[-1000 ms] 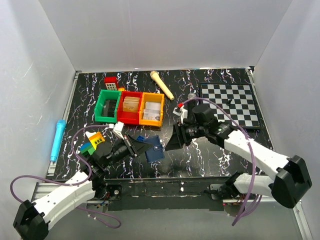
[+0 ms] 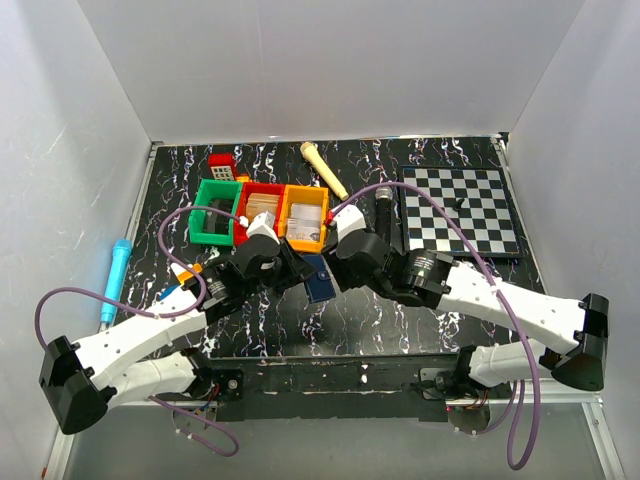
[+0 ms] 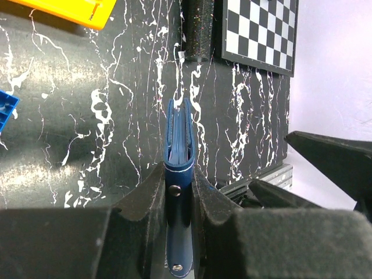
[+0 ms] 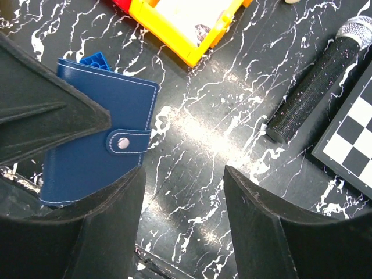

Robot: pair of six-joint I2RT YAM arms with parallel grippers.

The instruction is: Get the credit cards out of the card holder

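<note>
The dark blue card holder is upright in my left gripper, which is shut on it; the left wrist view shows its narrow side and a snap. In the right wrist view, the holder shows its face with the snapped strap, partly behind the left gripper's dark finger. My right gripper stands open just beside the holder, nothing between its fingers. I cannot tell any cards apart inside it.
Behind are green, red and orange bins, with a black microphone and a chessboard to the right. The dark table has free room beneath the grippers.
Both arms have risen and drawn together over the table's middle; the left brings the card holder along, slightly rightward, and the right has come closer to it.
</note>
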